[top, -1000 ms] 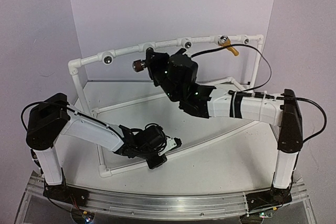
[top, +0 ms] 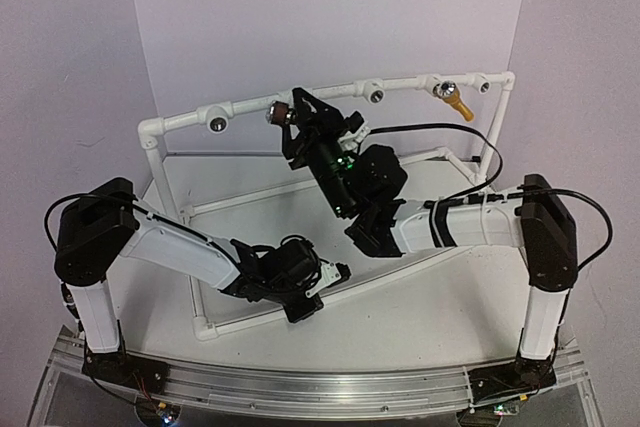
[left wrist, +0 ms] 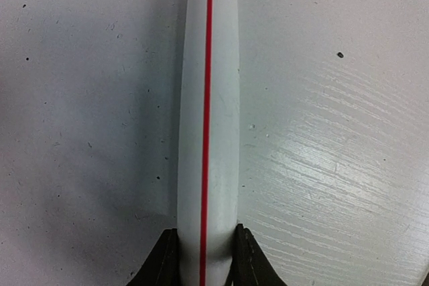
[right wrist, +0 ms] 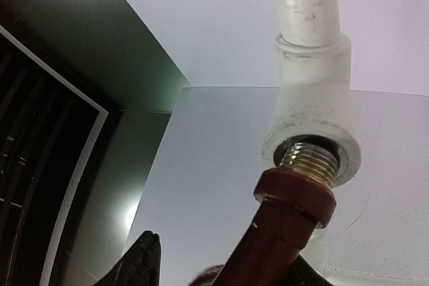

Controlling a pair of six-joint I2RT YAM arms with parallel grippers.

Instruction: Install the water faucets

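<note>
A brown-red faucet [right wrist: 271,239] has its brass thread [right wrist: 310,162] at the mouth of a white socket [right wrist: 312,128], part of the thread still showing and the body tilted. In the top view the faucet [top: 281,114] hangs at the second socket from the left. My right gripper stands open around it, with a gap between the left finger and the body. The other finger is mostly hidden behind the faucet. Low in the left wrist view, my left gripper is shut on the frame's white bottom pipe [left wrist: 224,98] with a red stripe.
A yellow faucet [top: 455,100] sits in a socket toward the right of the top pipe [top: 330,92]. Other sockets are empty: one at the left end [top: 217,122], one right of my gripper [top: 374,94], one far right [top: 482,84].
The right gripper and wrist have turned about the faucet, and the right forearm has swung and come back. The pipe frame's top has shifted slightly right and down. The left arm has barely moved.
</note>
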